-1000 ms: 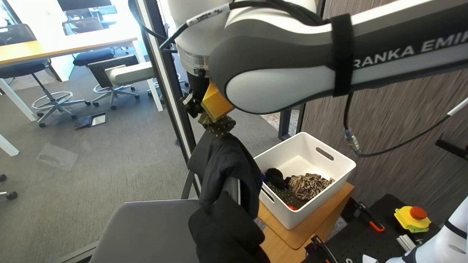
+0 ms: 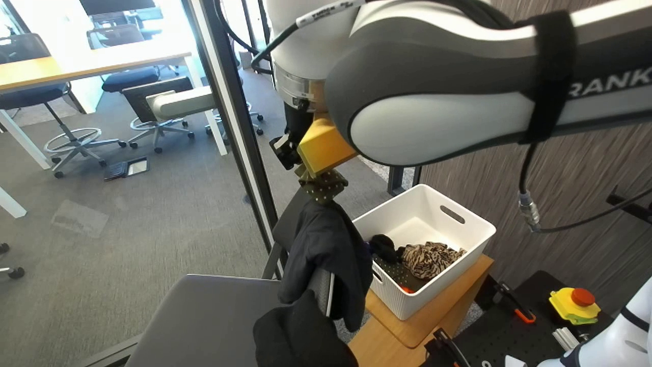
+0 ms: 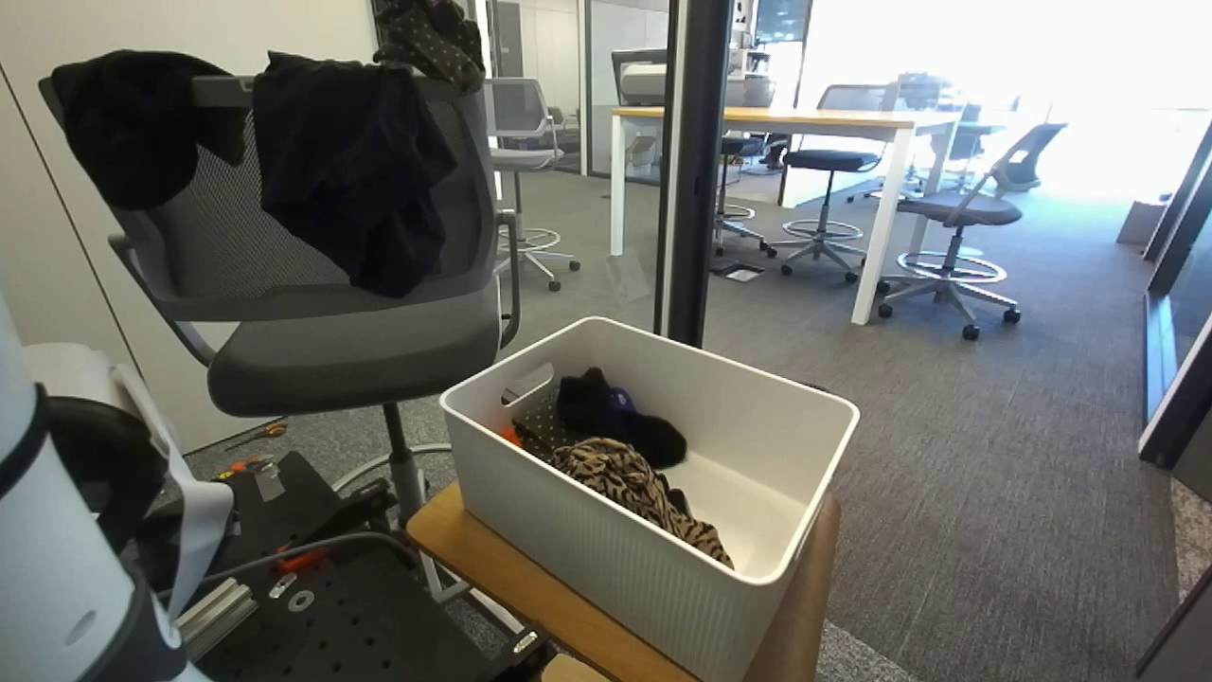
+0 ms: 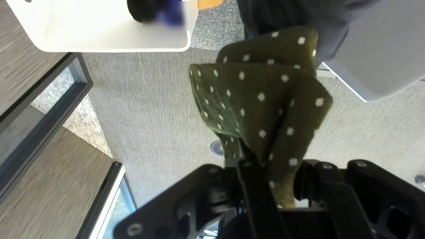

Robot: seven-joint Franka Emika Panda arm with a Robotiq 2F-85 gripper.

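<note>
A dark olive cloth with pale dots [image 4: 259,95] fills the middle of the wrist view, its lower end pinched by my gripper, which is shut on it. In exterior view 1 this dotted cloth [image 2: 325,185] hangs below the yellow block at the wrist, just above the chair back. Whether it still touches the black garment [image 2: 327,244] draped over that chair back cannot be told. A white basket [image 2: 428,194] stands to the right of the chair, with a leopard-print cloth [image 3: 625,477], a black item [image 3: 591,398] and another dotted cloth [image 3: 541,427] inside.
A second black garment [image 3: 131,125] drapes over the chair's other corner. The grey office chair [image 2: 208,318] stands close to the basket, which rests on a wooden stand [image 2: 403,330]. A glass partition post [image 3: 693,170] rises behind the chair. The basket's far part is bare.
My arm and the dotted cloth have shifted right and slightly down in exterior view 1. The chair back and its garments have turned a little, the near garment moving left. The basket stays put.
</note>
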